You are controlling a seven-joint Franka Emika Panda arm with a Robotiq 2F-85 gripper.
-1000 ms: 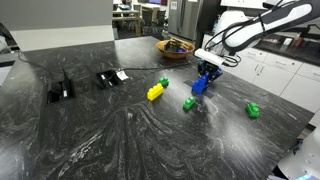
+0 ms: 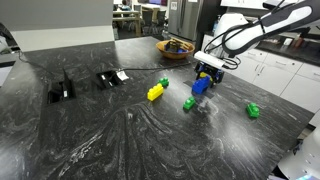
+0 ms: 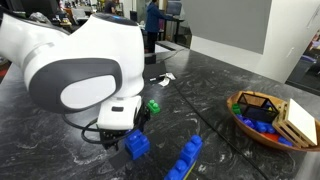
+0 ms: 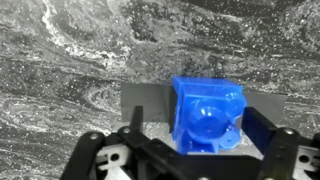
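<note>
A blue block [image 4: 208, 112] is in the space between the fingers of my gripper [image 2: 206, 77], which is open. In the wrist view it lies nearer the right finger, with a wider gap on the left. Seen from exterior view 2, that blue block [image 3: 137, 145] sits on the dark table just below the gripper, whose fingers are partly hidden by the arm. A second blue piece [image 3: 186, 160] lies to its right there.
Yellow blocks [image 2: 155, 92] and a green block [image 2: 189, 103] lie nearby; another green block [image 2: 253, 110] is further right. A basket [image 2: 176, 49] with mixed items stands at the back. Black holders [image 2: 61, 89] are at left. The front table is clear.
The arm has shifted only slightly around the blue block. The other blocks and the basket have stayed where they were.
</note>
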